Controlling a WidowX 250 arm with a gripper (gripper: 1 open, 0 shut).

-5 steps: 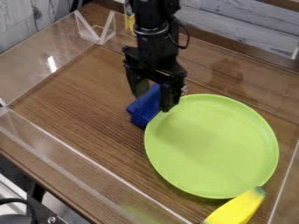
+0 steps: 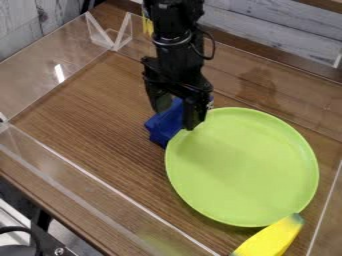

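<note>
My black gripper [image 2: 177,103] hangs over the middle of the wooden table, open, with its fingers down around the upper part of a blue object [image 2: 164,124]. The blue object lies just left of a large light green plate [image 2: 241,170], partly hidden behind the fingers. Whether the fingers touch it, I cannot tell.
A yellow object [image 2: 269,237], like a toy banana or corn, lies at the plate's lower right. Clear plastic walls border the table [image 2: 87,135] on the left and front. The table is bare left of the blue object and behind the plate.
My gripper has shifted slightly over the last second at the blue object. The plate and yellow object have not moved.
</note>
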